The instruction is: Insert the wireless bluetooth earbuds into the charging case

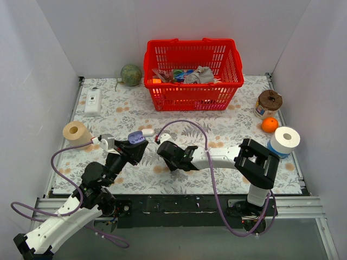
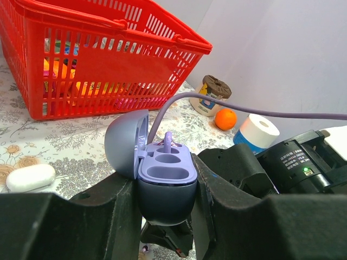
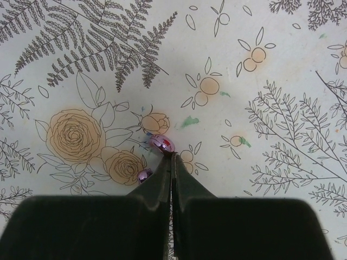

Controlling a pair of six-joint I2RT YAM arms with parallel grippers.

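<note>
The lilac charging case (image 2: pixel 167 187) stands upright with its lid open and its slots facing up. My left gripper (image 1: pixel 137 147) is shut on it, one finger on each side. On the patterned cloth lies a purple earbud, with its shiny pink-purple head (image 3: pixel 162 143) just past the tips of my right gripper. A smaller round purple part (image 3: pixel 145 175) shows left of those fingers; it belongs to the same earbud and is partly hidden. The right fingers are pressed together on the earbud's thin band, and its two round ends are outside them. In the top view the right arm covers the earbud.
A red basket (image 1: pixel 184 98) stands at the back. In the top view a white oval object (image 2: pixel 31 177) lies just right of the case. An orange (image 1: pixel 269 125), a jar (image 1: pixel 268 103) and a paper roll (image 1: pixel 285 139) line the right side. The purple cable (image 1: pixel 210 162) loops over the right arm.
</note>
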